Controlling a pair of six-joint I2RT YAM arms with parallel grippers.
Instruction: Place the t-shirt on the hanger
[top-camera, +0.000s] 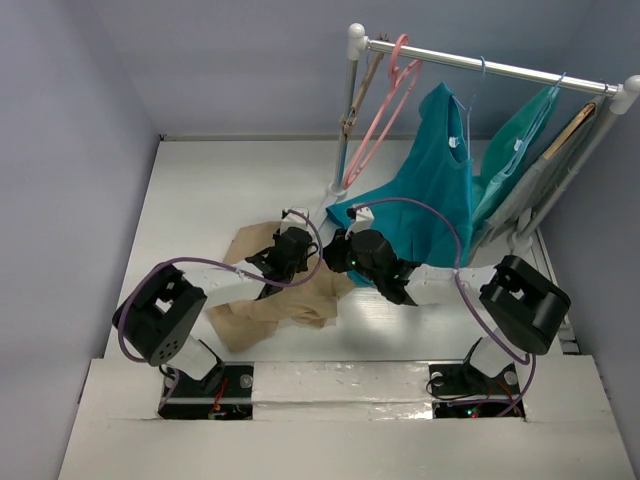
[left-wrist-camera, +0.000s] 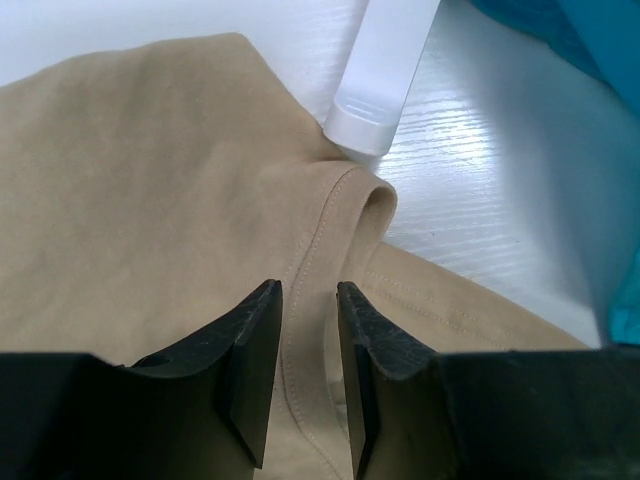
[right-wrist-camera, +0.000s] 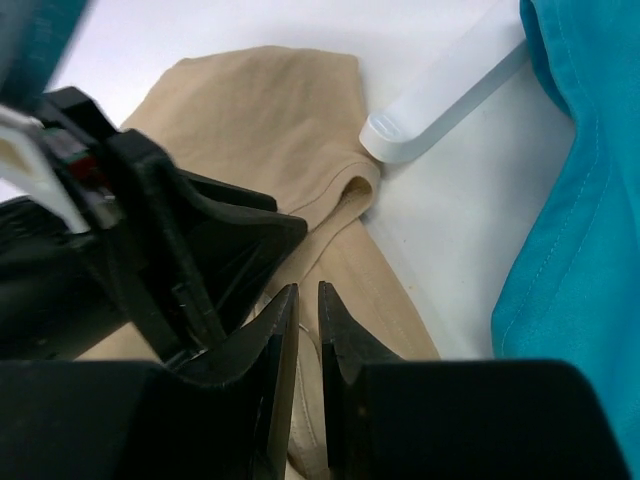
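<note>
A tan t-shirt (top-camera: 240, 325) lies loosely spread on the white table, its stitched neckline fold showing in the left wrist view. Just over that fold, my left gripper stands part open, the seam visible between its fingers but not gripped. Close beside it, my right gripper is also part open above the shirt, holding nothing. A pink hanger (top-camera: 383, 115) hangs at the left end of the rack's bar. In the right wrist view the left gripper's dark fingers (right-wrist-camera: 250, 225) cover part of the shirt.
The rack's white foot (left-wrist-camera: 375, 90) touches or nearly touches the shirt's upper edge. Teal garments (top-camera: 430, 190) hang down to the table at the right, beside my right arm. Table at the upper left (top-camera: 210, 180) is bare.
</note>
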